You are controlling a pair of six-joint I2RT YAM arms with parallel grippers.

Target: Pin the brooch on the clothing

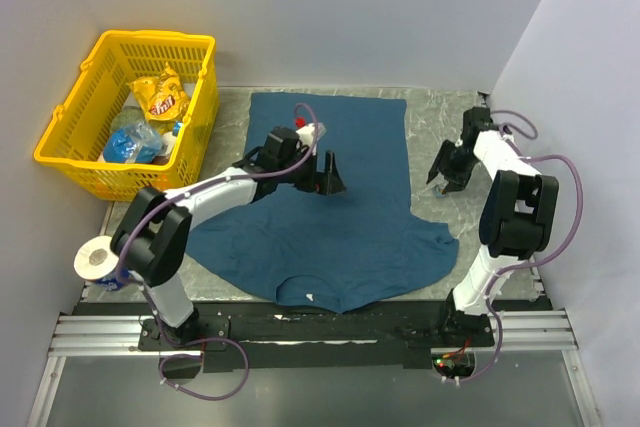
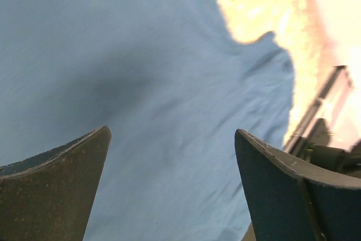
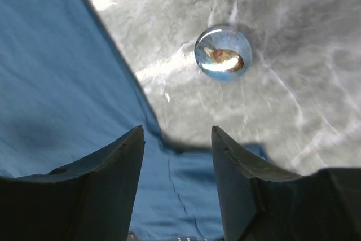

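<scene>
A round, glassy brooch with a small brown and gold figure inside lies on the grey marbled tabletop, beside the cloth's edge. In the right wrist view it sits ahead of my right gripper, whose fingers are parted with nothing between them. From above, my right gripper is low over that spot and partly covers the brooch. The blue clothing lies spread flat across the table's middle. Over it hangs my left gripper, open and empty; only blue fabric shows between its fingers.
A yellow basket with snack bags and bottles stands at the back left. A white roll is at the left edge. Walls close in on both sides; bare tabletop shows right of the cloth.
</scene>
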